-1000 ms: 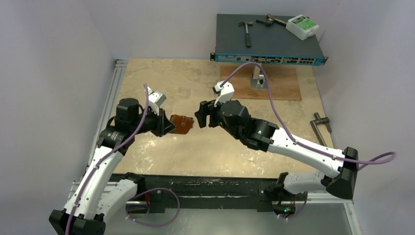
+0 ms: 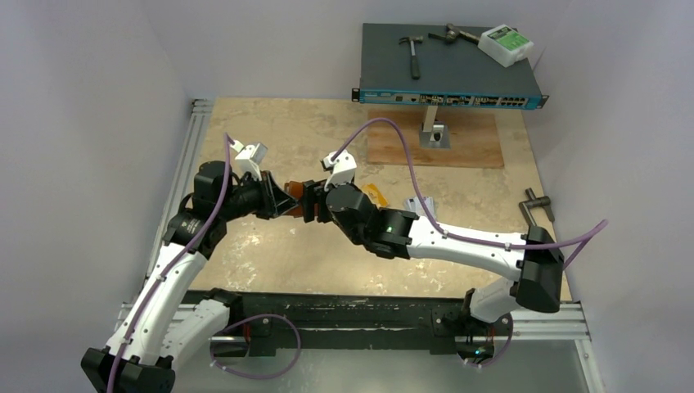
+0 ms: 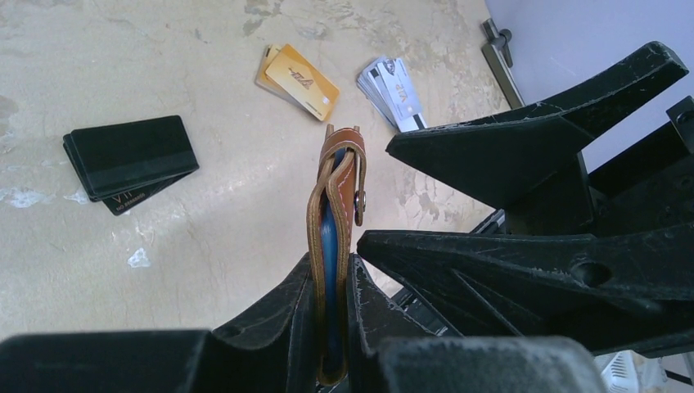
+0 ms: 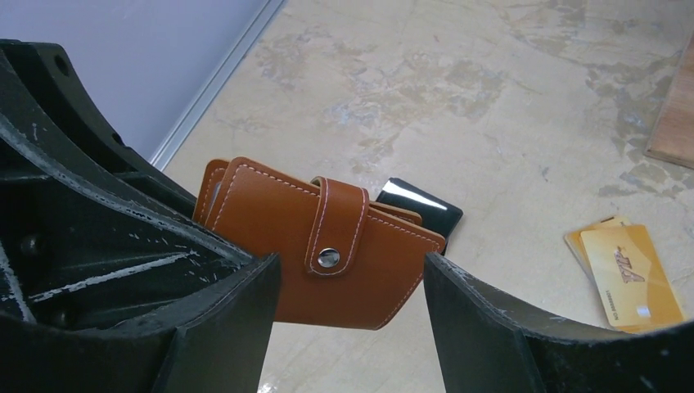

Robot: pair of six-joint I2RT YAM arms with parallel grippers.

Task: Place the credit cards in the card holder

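Observation:
The brown leather card holder (image 4: 344,286) is upright, its strap (image 4: 337,221) fastened by a silver snap. My left gripper is shut on one end of it; in the left wrist view it appears edge-on, with a blue inside. My right gripper stands open with its fingertips close to the strap side; whether they touch cannot be told. On the table lie a stack of black cards (image 3: 131,155), gold cards (image 3: 303,80) and silver-blue cards (image 3: 397,90).
A grey network switch (image 2: 450,65) carries hammers and a white box (image 2: 506,45) at the back. Below it lies a wooden board (image 2: 393,147). A dark metal tool (image 2: 536,206) rests at the right edge. The table's front middle is bare.
My right gripper has moved left, from well clear of the card holder to right up against its strap side. The left gripper moved slightly up and toward the back, still gripping the holder.

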